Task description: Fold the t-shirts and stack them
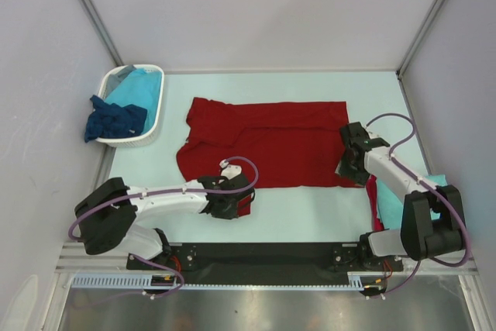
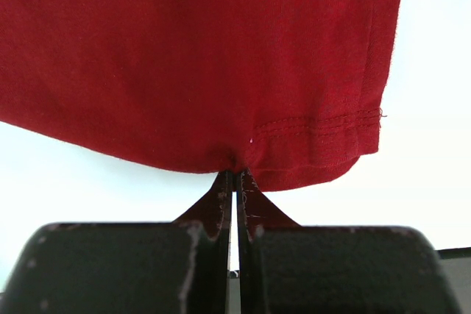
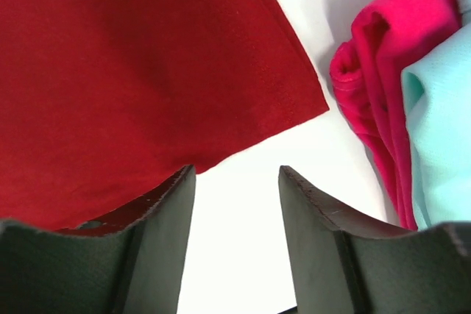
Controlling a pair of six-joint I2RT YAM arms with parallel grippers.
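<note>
A dark red T-shirt (image 1: 271,145) lies spread across the middle of the table, its upper part folded over in a band. In the left wrist view my left gripper is shut on the shirt's near edge, by a hemmed corner (image 2: 316,137). My right gripper is open over the shirt's right near edge, with bare table between its fingertips and a corner of the shirt (image 3: 294,93) just beyond.
A white basket (image 1: 132,140) with blue and navy garments stands at the back left. A folded pile of pink (image 3: 383,56) and light cyan (image 3: 441,137) cloth lies at the right. Walls border the table.
</note>
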